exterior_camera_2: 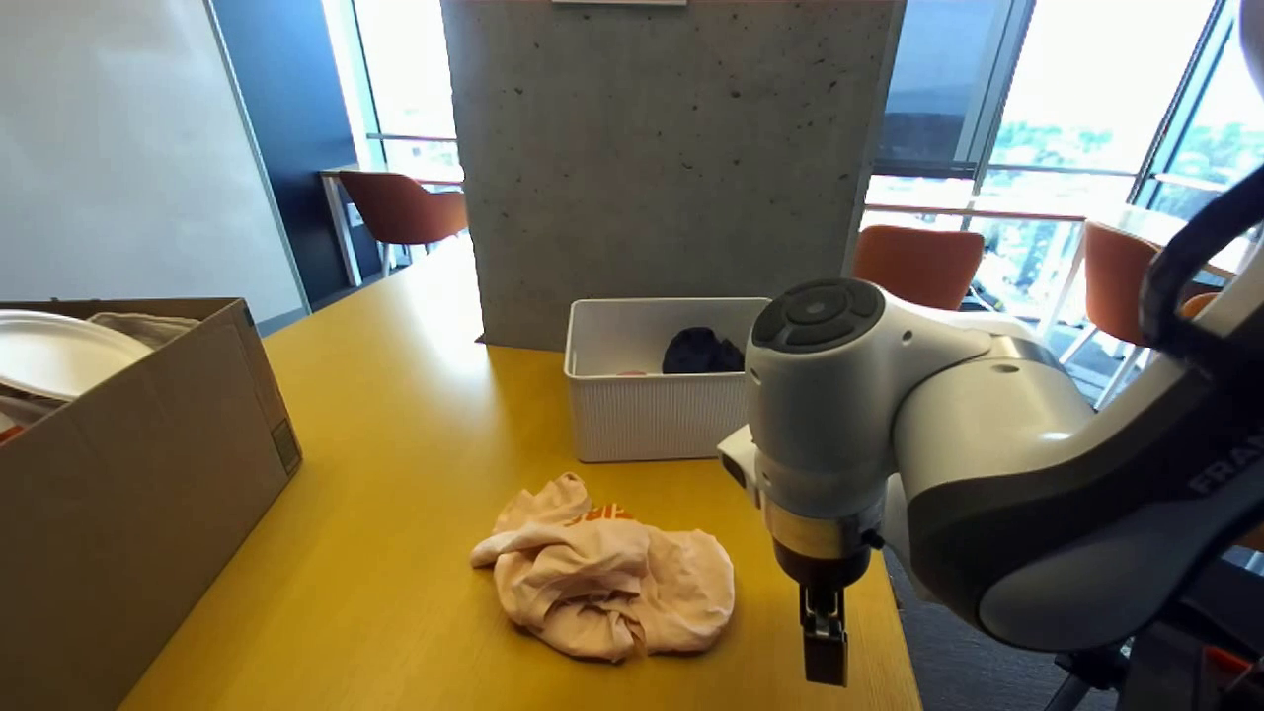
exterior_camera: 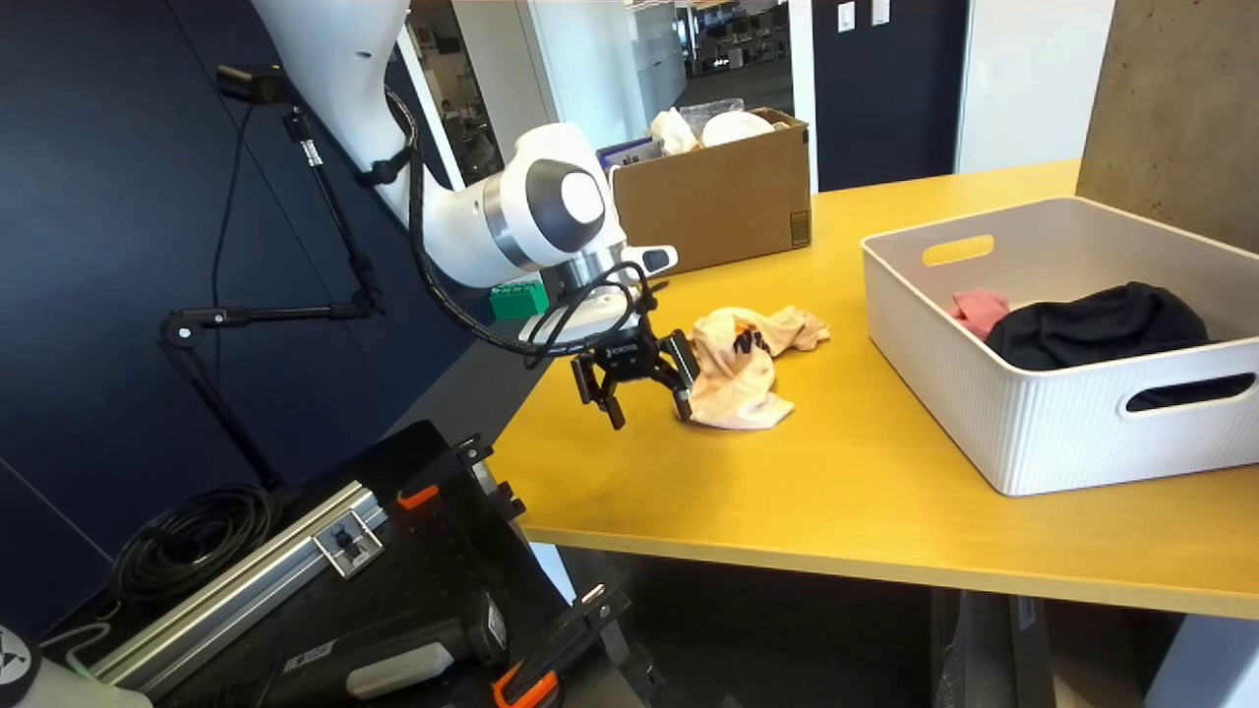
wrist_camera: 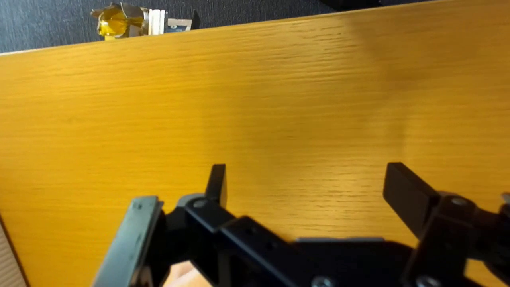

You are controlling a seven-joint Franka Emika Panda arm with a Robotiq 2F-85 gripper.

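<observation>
A crumpled peach cloth (exterior_camera: 738, 376) with orange and dark print lies on the yellow table; exterior view 2 shows the same cloth (exterior_camera_2: 616, 581) in a loose heap. My gripper (exterior_camera: 651, 415) stands open above the table, on the near-left side of the cloth in exterior view 1, overlapping its edge there. In the wrist view, the gripper has its fingers wide apart with only bare tabletop visible between them. Just a sliver of the cloth (wrist_camera: 184, 272) shows beneath the gripper body at the bottom. Exterior view 2 has the gripper (exterior_camera_2: 825, 658) to the right of the cloth, apart from it.
A white ribbed bin (exterior_camera: 944, 366) holds a black cloth (exterior_camera: 1104, 324) and a pink cloth (exterior_camera: 977, 312). At the back stands a full cardboard box (exterior_camera: 714, 201). Bare tabletop (exterior_camera: 850, 496) lies between the cloth, the bin and the table's front edge.
</observation>
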